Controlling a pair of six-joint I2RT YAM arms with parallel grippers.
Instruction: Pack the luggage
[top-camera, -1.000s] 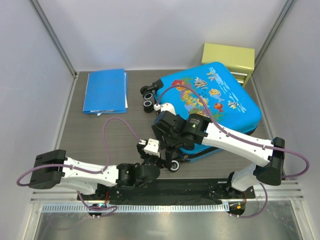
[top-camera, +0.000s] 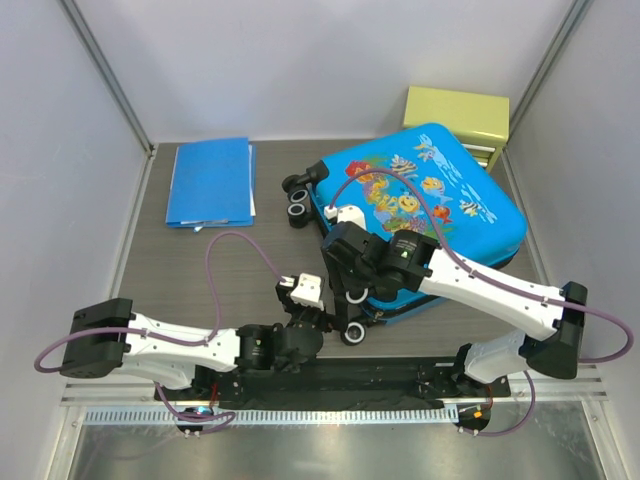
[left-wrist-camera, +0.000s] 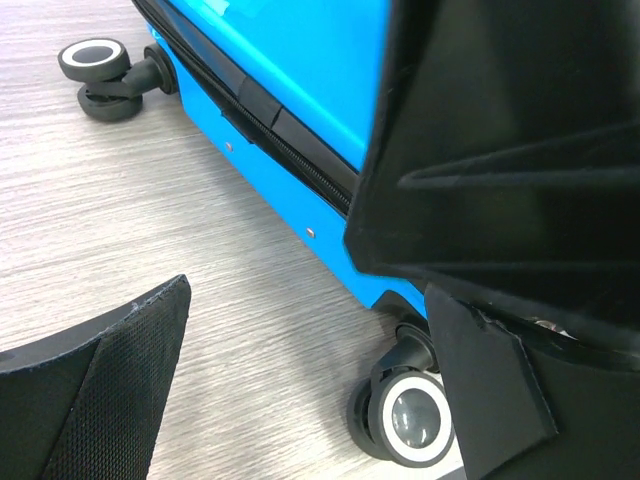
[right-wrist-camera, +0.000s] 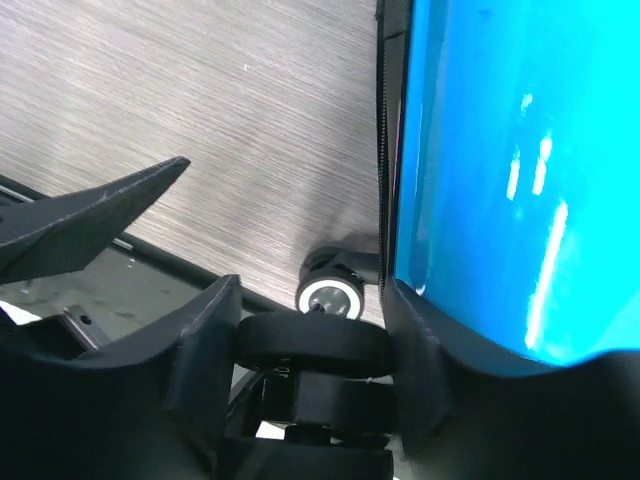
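A blue suitcase (top-camera: 470, 210) with printed fish lies closed on the right of the table; its black zipper (left-wrist-camera: 290, 150) runs along the side. In the left wrist view a wheel (left-wrist-camera: 410, 420) shows at the near corner. My left gripper is low beside that corner, open, with nothing between its fingers; a large black part of the right arm fills the upper right of that view. My right gripper is above the suitcase's zipper edge by the near wheel. How far its fingers are apart is unclear.
A blue folder (top-camera: 208, 180) lies at the back left. A yellow drawer box (top-camera: 455, 112) stands behind the suitcase. The left middle of the table is bare. Grey walls enclose the sides and back.
My right arm has shifted slightly to the right and toward the front. The suitcase has moved a little to the right too. The left arm is nearly still.
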